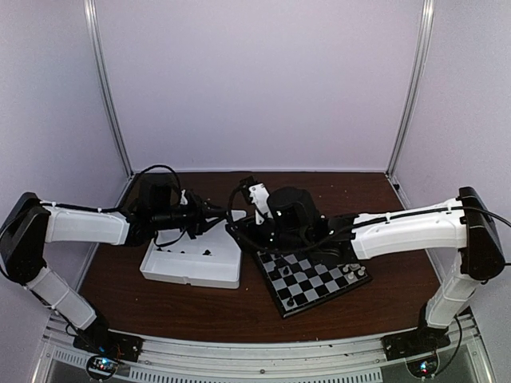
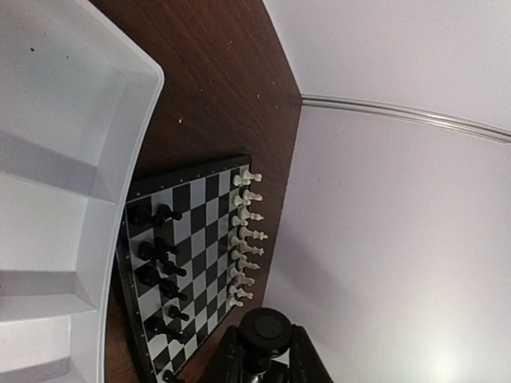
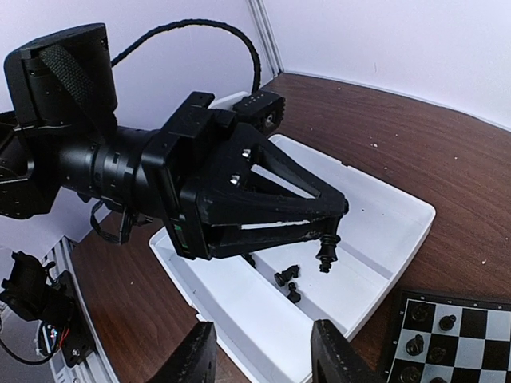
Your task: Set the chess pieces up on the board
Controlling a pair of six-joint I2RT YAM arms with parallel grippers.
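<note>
Above the white tray, my left gripper is shut on a black chess piece [image 3: 327, 254], which hangs below the fingertips in the right wrist view. The left wrist view shows that piece's round base [image 2: 266, 329] end-on. My right gripper is part open and empty, facing the left one from a short distance. On the chessboard [image 2: 200, 231], white pieces [image 2: 249, 234] line the far edge and several black pieces [image 2: 164, 271] stand along the side near the tray. The right arm covers part of the board in the top view.
The white tray [image 1: 215, 275] sits left of the board, close beside it. A few black pieces [image 3: 289, 275] lie loose in it. Bare brown table [image 1: 351, 187] shows behind the board and along the front.
</note>
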